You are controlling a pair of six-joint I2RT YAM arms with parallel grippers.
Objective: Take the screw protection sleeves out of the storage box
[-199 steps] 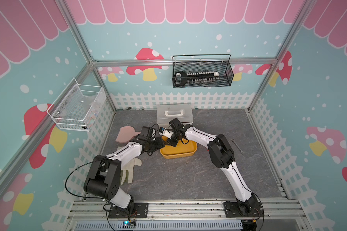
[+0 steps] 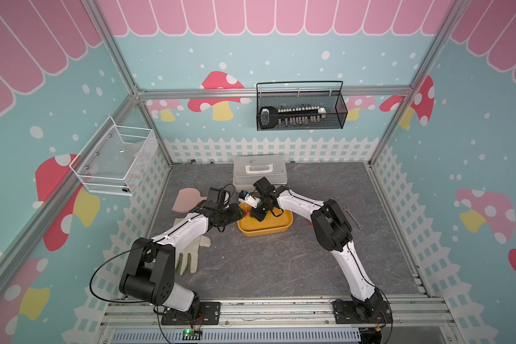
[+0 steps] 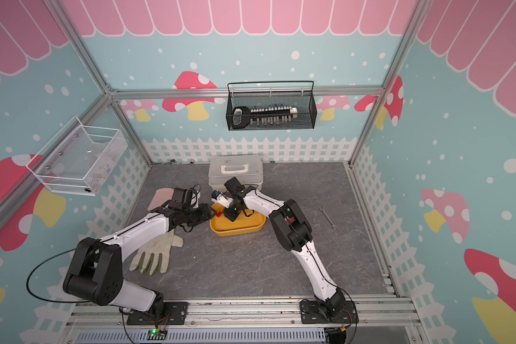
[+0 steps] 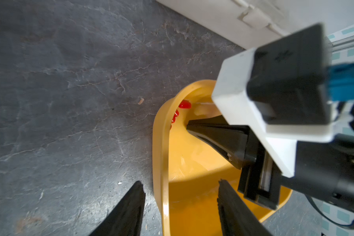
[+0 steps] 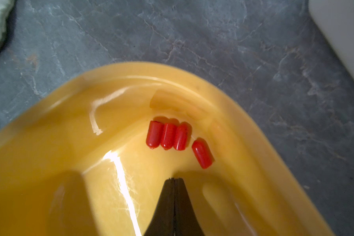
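Several small red screw protection sleeves lie in one end of the yellow storage box [image 3: 235,232]. In the right wrist view, three sit side by side, the middle sleeve [image 5: 168,136] among them; a separate sleeve [image 5: 202,154] lies tilted to their right. My right gripper is shut inside the box, its tips together, nothing between them, just short of the sleeves. From the left wrist view, the near wall partly hides the red sleeves [image 4: 184,104]. My left gripper stands open and empty at that end, with the box rim between its fingertips in view.
A grey lidded case [image 2: 259,170] stands right behind the box. To the left are a pink pad [image 2: 187,199] and a glove [image 2: 190,259]; a wrench [image 2: 352,218] lies at the right. Both arms crowd the box's left end. The front table is clear.
My left arm has drawn back slightly to the left. Compared with a second ago, the right gripper has shifted a little to the right within the box. Its fingers closed near the red screw protection sleeves there but caught none of them.
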